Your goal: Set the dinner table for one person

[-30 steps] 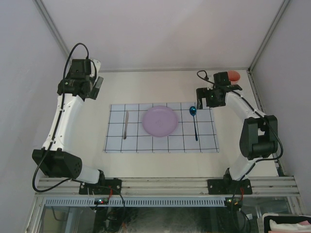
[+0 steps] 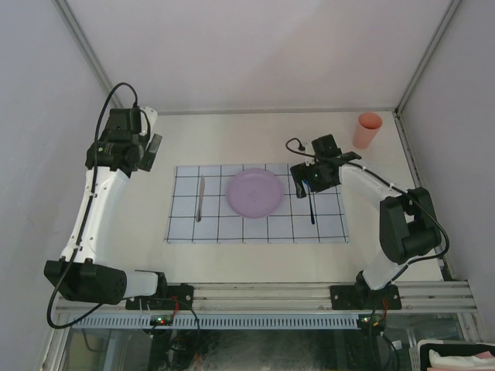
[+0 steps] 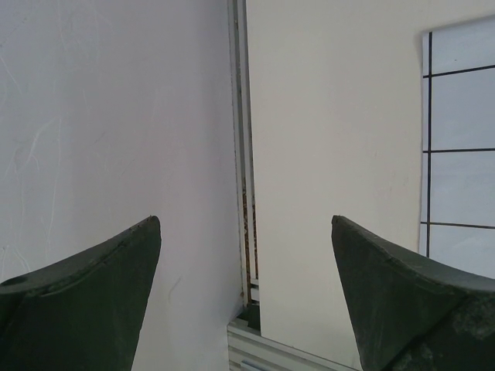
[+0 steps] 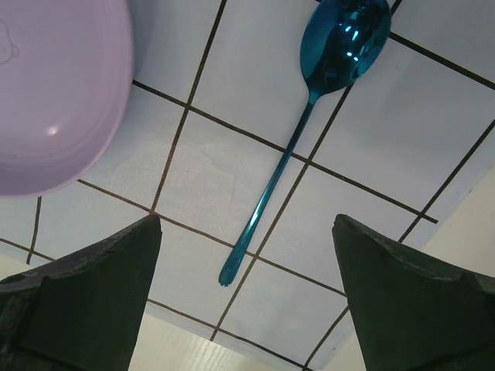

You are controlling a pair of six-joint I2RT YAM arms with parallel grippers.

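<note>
A purple plate (image 2: 254, 192) lies centred on the gridded mat (image 2: 232, 232), with a silver utensil (image 2: 199, 199) to its left. A blue spoon lies right of the plate, its handle (image 4: 263, 201) below its bowl (image 4: 344, 42). My right gripper hangs open over the spoon, nothing between its fingers. My left gripper is open and empty, off the mat at the far left beside the wall. A pink cup (image 2: 367, 131) stands at the back right.
The bare table (image 2: 255, 135) is clear behind and in front of the mat. Walls enclose the sides and back. A bin (image 2: 456, 359) with cloth-like contents sits at the bottom right, outside the table.
My right gripper has moved leftward and toward the front, over the spoon, uncovering the pink cup in the top view. The left arm has shifted slightly toward the front.
</note>
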